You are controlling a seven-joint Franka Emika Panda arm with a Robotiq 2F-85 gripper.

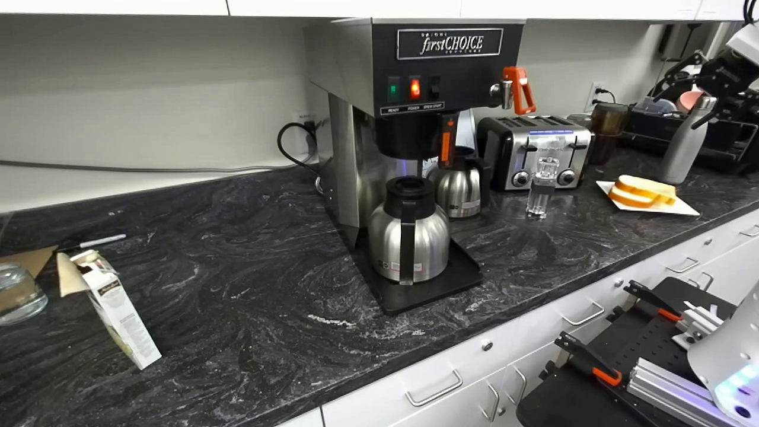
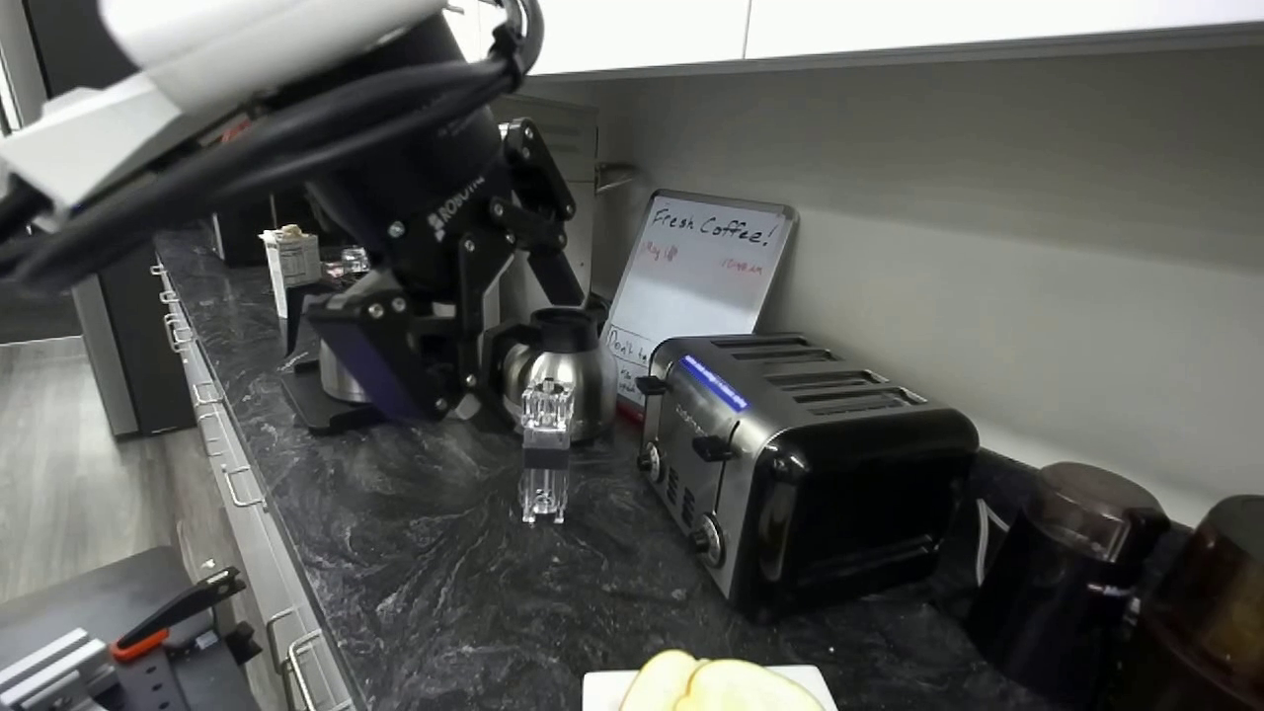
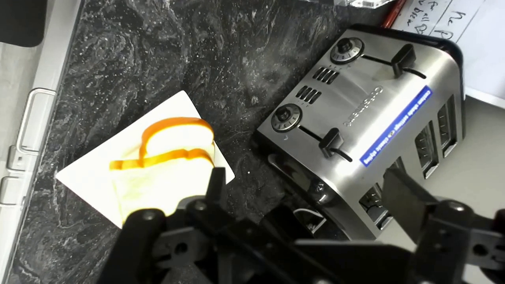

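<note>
My gripper stands open, its two dark fingers wide apart with nothing between them. It hangs above the counter near the toaster and bread; exterior view 1 has the gripper (image 1: 681,103) at the upper right edge. In the wrist view, slices of bread (image 3: 177,139) overlap on a square white plate (image 3: 85,172), to the left of the fingers. A steel toaster (image 3: 362,101) with two levers and two dials fills the right side, partly covered by one finger. Its slots look empty where they show. No finger visibly touches the bread or toaster.
A clear dispenser (image 2: 545,456) stands upright before the toaster. A coffee maker (image 1: 448,71) with a steel carafe (image 1: 427,245) occupies mid-counter. A grey bottle (image 1: 684,149) rises behind the plate, and a whiteboard (image 2: 699,261) leans on the wall. Left of the coffee maker is counter with a carton, a glass jar and a marker on it.
</note>
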